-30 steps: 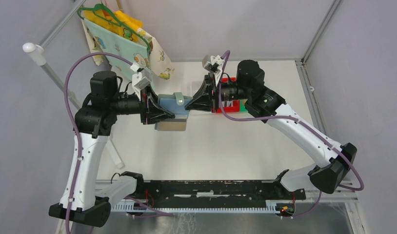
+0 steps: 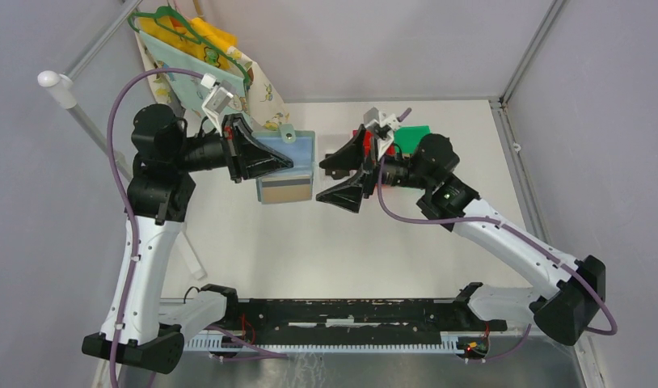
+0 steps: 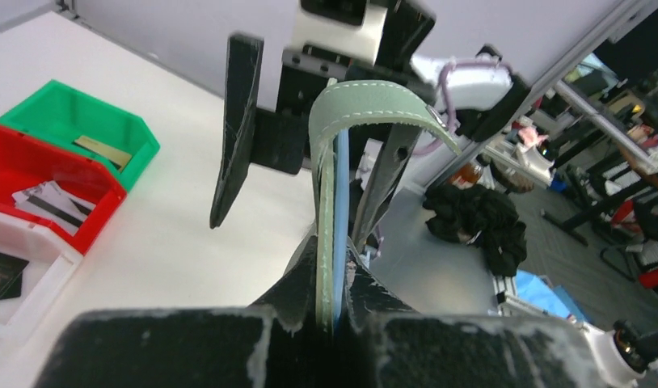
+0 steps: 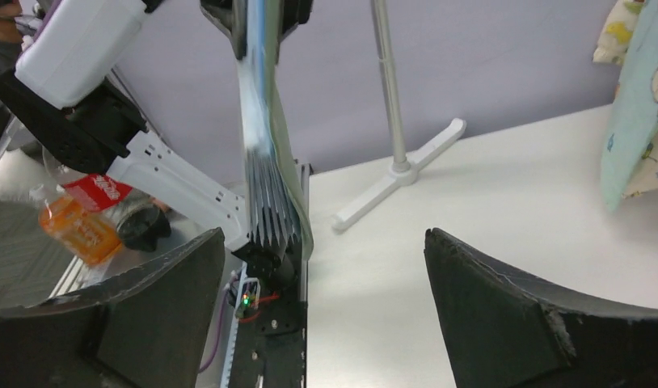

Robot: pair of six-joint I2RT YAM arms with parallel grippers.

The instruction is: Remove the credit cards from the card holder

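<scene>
The card holder, light blue inside with a pale green strap, hangs above the table with my left gripper shut on its left side. Its lower part shows a tan panel with a dark stripe. Edge-on in the right wrist view, the holder shows several thin leaves fanned at its end; I cannot tell from here which are cards. My right gripper stands open to the right of the holder, apart from it, with nothing between its fingers.
On the table at the right lie a green bin, a red bin with cards inside, and a white bin holding something dark. A clothes rack with cloths stands at the back left. The table's front is clear.
A second ago my right gripper was closed at the holder's right edge; now it has opened and moved right, clear of it. The holder, in my left gripper, has shifted upward in the top view.
</scene>
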